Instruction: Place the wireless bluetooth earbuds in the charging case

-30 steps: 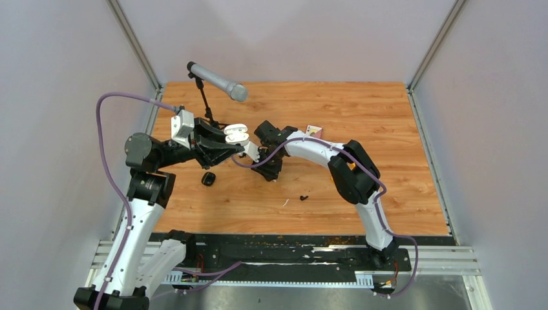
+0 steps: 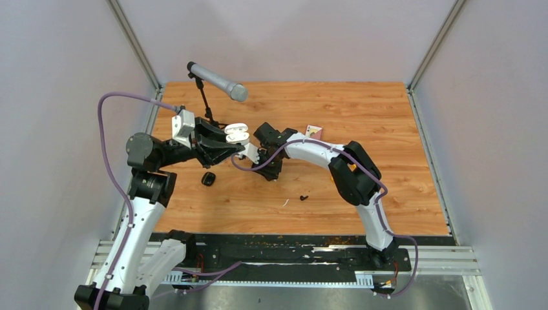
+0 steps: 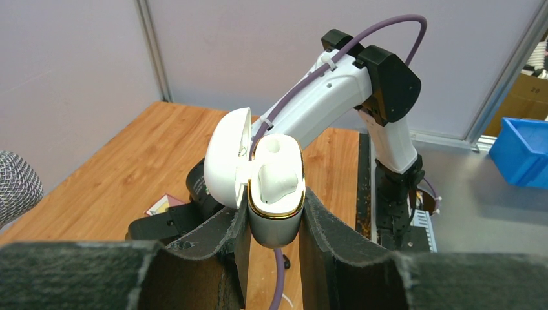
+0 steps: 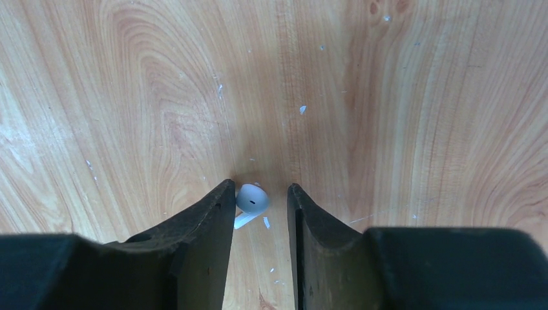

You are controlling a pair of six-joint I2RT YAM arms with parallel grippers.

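The white charging case (image 3: 226, 161) stands with its lid swung open, its gold-edged tray facing the camera in the left wrist view. My left gripper is shut on the case's lower half, holding it above the table. Hollows show in the tray; whether an earbud sits in one, I cannot tell. Down at the tabletop, my right gripper is part open. A white earbud (image 4: 252, 199) lies between its fingers, close against the left one, with a gap to the right finger (image 4: 298, 226). The earbud's stem is partly visible beneath it.
A microphone (image 2: 220, 81) on a stand rises at the back left. A black object (image 2: 208, 179), a small dark piece (image 2: 304, 197) and a thin white sliver (image 2: 285, 202) lie on the table. Behind the right arm is a pinkish box (image 2: 314, 132). The table's right side is clear.
Almost nothing differs in the top view since about a second ago. Both arms hold nearly the same positions, and the case stays raised in my left gripper.
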